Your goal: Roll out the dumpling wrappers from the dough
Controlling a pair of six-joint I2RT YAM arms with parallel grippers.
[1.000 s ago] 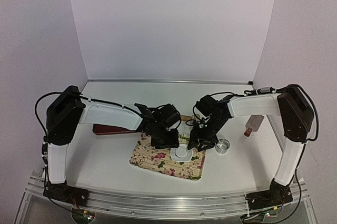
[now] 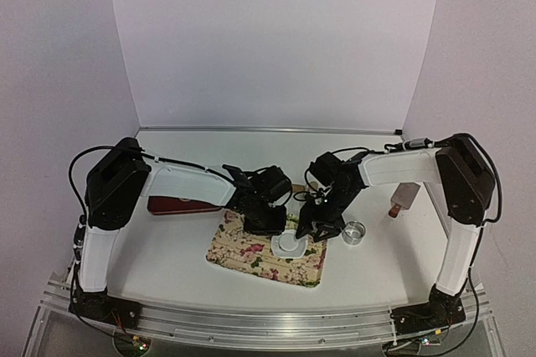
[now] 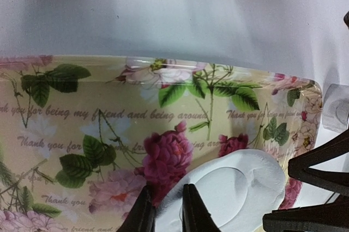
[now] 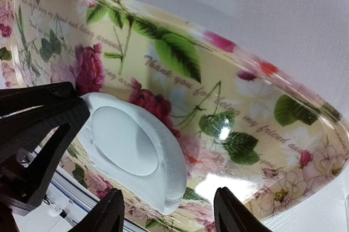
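A flattened white dough piece [image 2: 289,242] with a round imprint lies at the right part of the floral tray [image 2: 239,261]; the wrist views show it closer [image 3: 262,188] [image 4: 172,172]. My left gripper hangs over the dough's left edge, its fingers parted a little in its own view, the dough's edge visible between them. My right gripper is over the dough's right side, fingertips apart and empty in its own view. Whether either touches the dough is unclear.
A clear cup [image 2: 353,233] stands right of the tray. A bottle-like object [image 2: 404,196] lies farther right, and a dark red item [image 2: 180,204] at the left behind the left arm. The front table edge is clear.
My left arm has shifted slightly rightward over the tray. The right arm has shifted slightly leftward; the dough looks unchanged.
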